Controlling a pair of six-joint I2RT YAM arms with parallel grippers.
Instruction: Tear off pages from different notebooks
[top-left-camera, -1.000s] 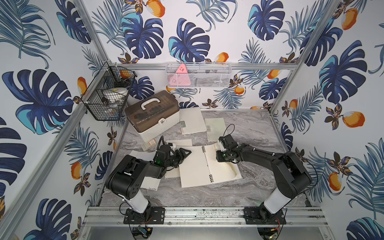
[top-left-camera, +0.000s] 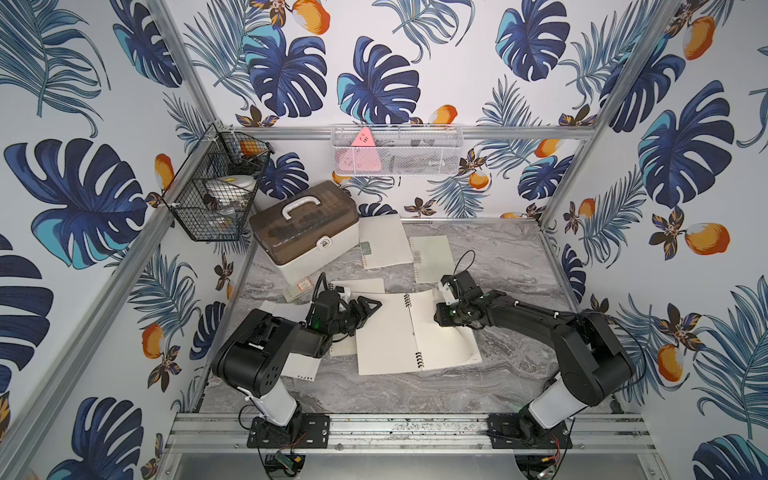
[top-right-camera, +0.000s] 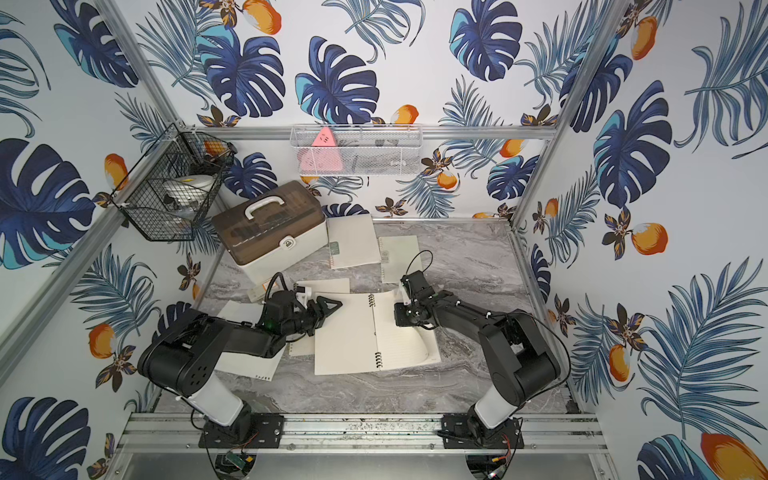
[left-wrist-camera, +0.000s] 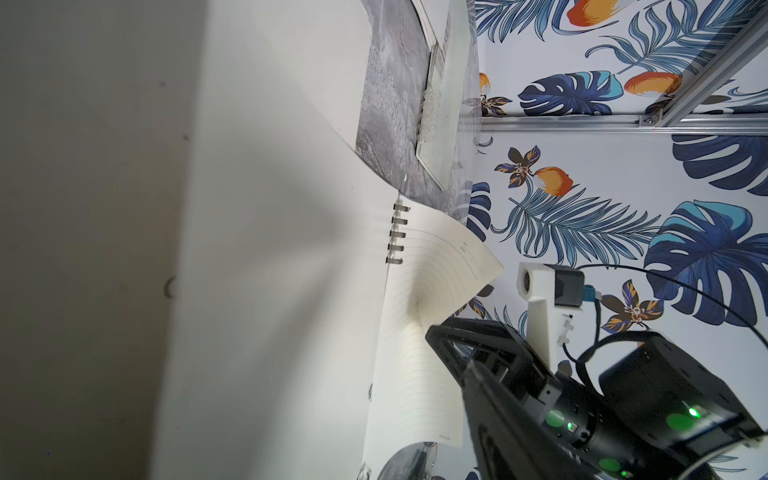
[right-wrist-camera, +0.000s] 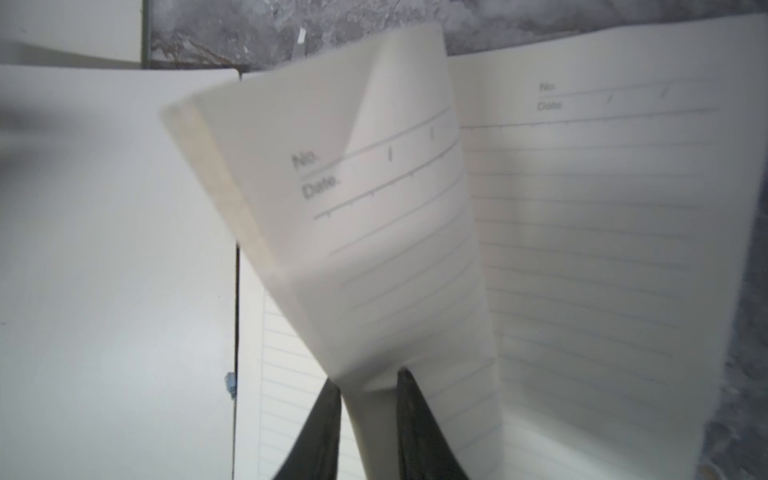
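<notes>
An open spiral notebook (top-left-camera: 384, 336) lies front centre, its coil (top-right-camera: 378, 358) down the middle. My left gripper (top-left-camera: 366, 308) is low over the left page, near its upper-left part; whether it touches cannot be told. My right gripper (top-left-camera: 441, 318) is at the lined right page (right-wrist-camera: 600, 240), where the top sheet (right-wrist-camera: 368, 200) is bent up and folded over. In the right wrist view its two fingertips (right-wrist-camera: 404, 384) reach that bent sheet; whether they pinch it is unclear. In the left wrist view the sheet curls up beside the coil.
Loose pages or notebooks lie under and left of the left gripper (top-left-camera: 296, 368). A white notebook (top-left-camera: 386, 240) and a pale green one (top-left-camera: 432, 256) lie at the back, beside a brown-lidded storage box (top-left-camera: 304, 224). The table is clear at the right rear.
The notebook has shifted slightly left since about a second ago. My right gripper moved toward the front and slightly up. The left arm is nearly still.
</notes>
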